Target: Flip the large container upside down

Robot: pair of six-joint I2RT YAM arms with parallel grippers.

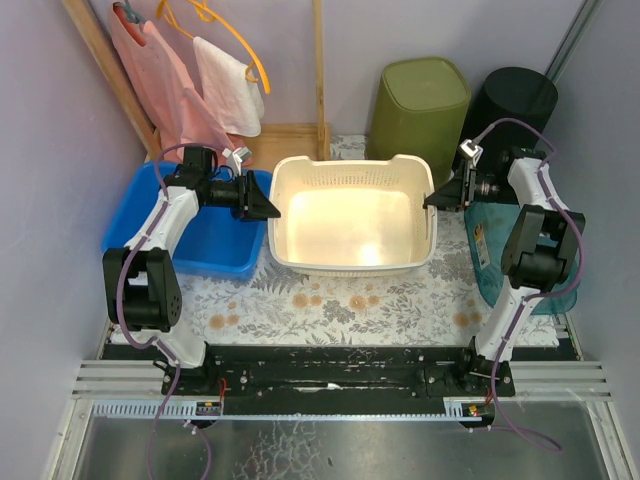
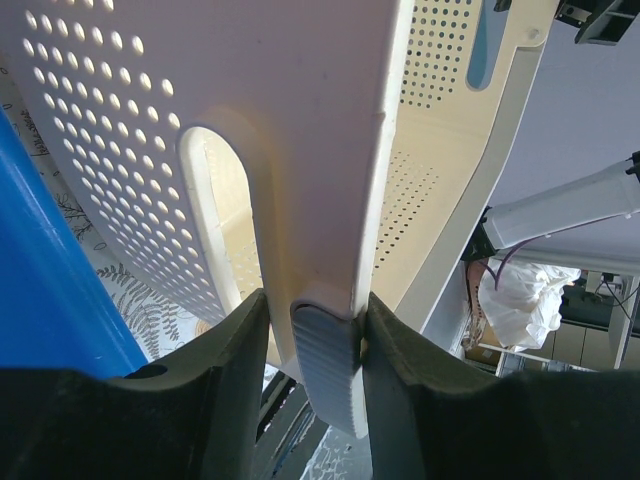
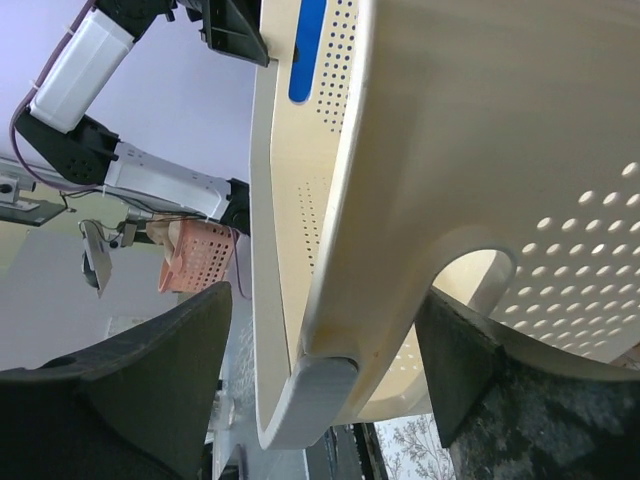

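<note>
The large cream perforated container (image 1: pixel 350 215) stands upright, open side up, on the floral surface in the top view. My left gripper (image 1: pixel 266 208) is at its left rim; in the left wrist view the rim (image 2: pixel 320 250) lies between the fingers, which look part open around it. My right gripper (image 1: pixel 432 200) is at the right rim; in the right wrist view the container's edge (image 3: pixel 330 300) stands between the two fingers. Whether either is clamped on it is hard to tell.
A blue tray (image 1: pixel 215 250) lies left of the container. An olive bin (image 1: pixel 418 100) and a black bin (image 1: pixel 515 100) stand behind, with a teal container (image 1: pixel 490 250) at right. Hanging clothes (image 1: pixel 180 90) are at the back left. Free surface lies in front.
</note>
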